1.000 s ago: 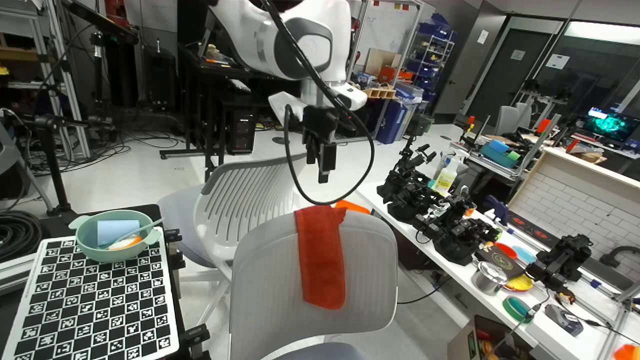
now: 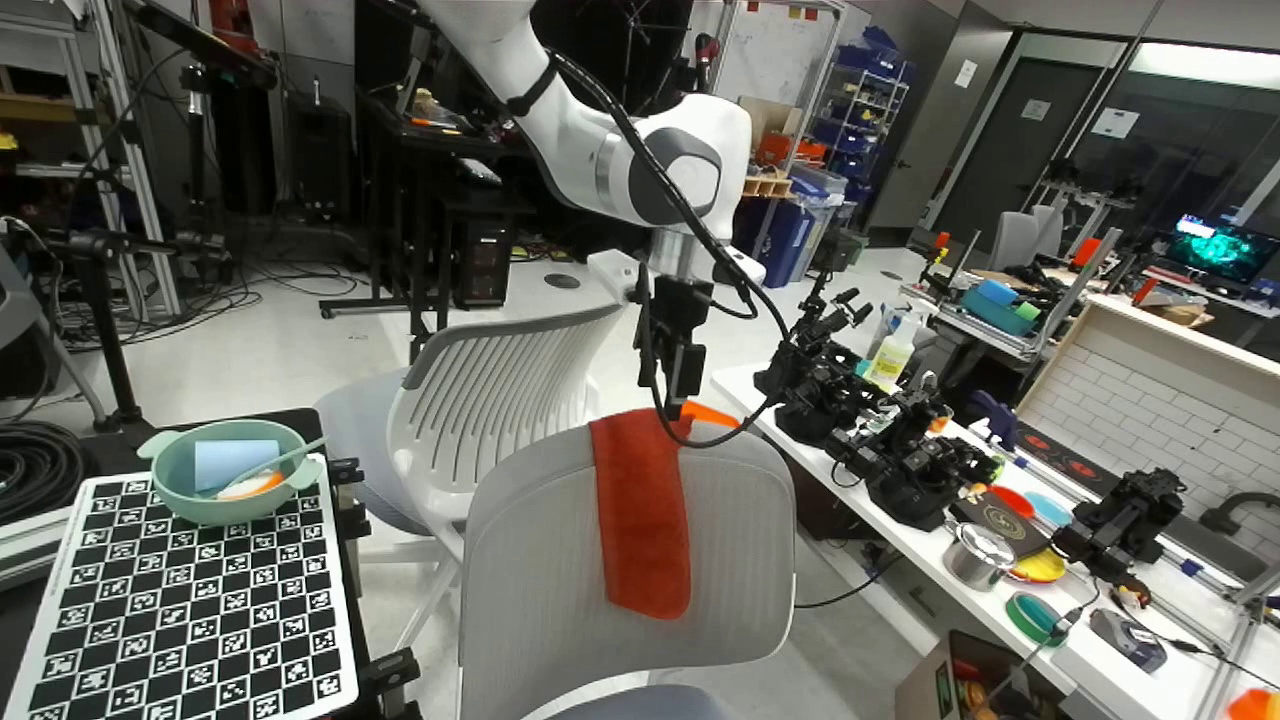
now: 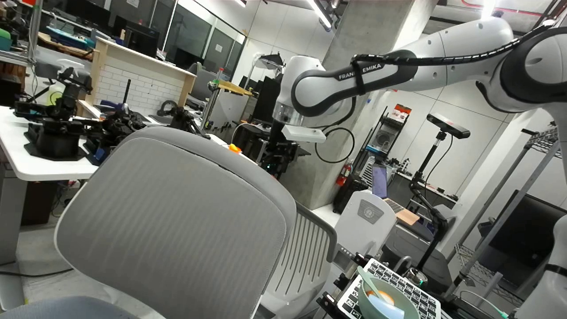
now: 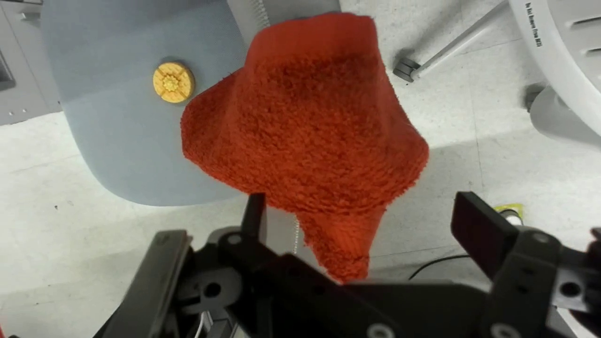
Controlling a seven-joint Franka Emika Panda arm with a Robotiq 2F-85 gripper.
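Observation:
A red-orange fuzzy towel (image 2: 644, 516) hangs over the top of a grey chair's backrest (image 2: 528, 564). In the wrist view the towel (image 4: 321, 124) fills the middle, bunched where it crosses the backrest and narrowing toward my fingers. My gripper (image 2: 674, 396) stands just above the backrest's top edge, over the towel. The wrist view shows my gripper open, its two fingers wide apart with the towel's narrow end between and beyond them; whether they touch it I cannot tell. The second exterior view does not show the towel.
A round yellow object (image 4: 173, 82) lies on the grey seat. Another chair (image 2: 510, 396) stands behind. At left, a green bowl (image 2: 228, 468) sits on a checkered board (image 2: 192, 612). The white table (image 2: 876, 498) at right carries black robot arms and dishes.
My gripper has moved down and to the right in exterior view 1, closer to the backrest's top and the towel. The towel hangs as before.

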